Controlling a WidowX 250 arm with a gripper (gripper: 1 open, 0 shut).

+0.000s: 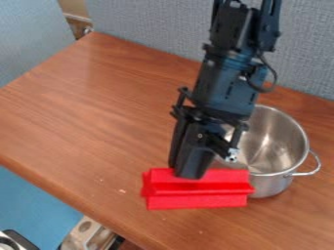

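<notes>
My black gripper [196,156] reaches down in the centre, its fingertips at a red block-like object [196,195] near the front of the wooden table. The red object has a ridged or stepped shape. Whether the fingers grip it is hidden. A steel pot [278,151] with a wire handle stands just behind and right of the red object, partly hidden by the arm.
The wooden table [92,117] is clear on the left and back. A grey padded wall runs along the back. The table's front-left edge drops to a blue surface with a metal fitting.
</notes>
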